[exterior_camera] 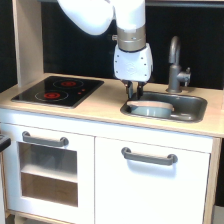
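A white robot arm reaches from the top of the camera view, its gripper [134, 88] hanging over the left rim of the sink [183, 109]; its small dark fingers are too small to read as open or shut. A blue-grey pot [152, 110] with a pale pinkish rim is held by the gripper near the top of the sink basin, its lower part hidden by the counter-level edge.
A black two-burner hob [60, 90] is on the left of the wooden counter [100, 115]. A dark tap [175, 65] stands behind the sink. Below are a closed white door with a window and a closed white door [150, 185].
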